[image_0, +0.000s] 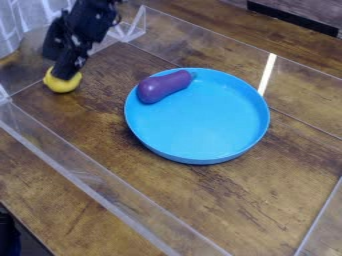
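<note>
My dark gripper (70, 62) hangs at the upper left, open, just over a yellow round object (62, 82) that rests on the wooden surface. Whether the fingers touch it is hard to tell. A blue round tray (201, 135) sits at centre right, with a purple eggplant (166, 86) lying on its upper left part.
Clear plastic edging runs along the left side and the top left of the wooden table (160, 205). The near and right parts of the table are bare.
</note>
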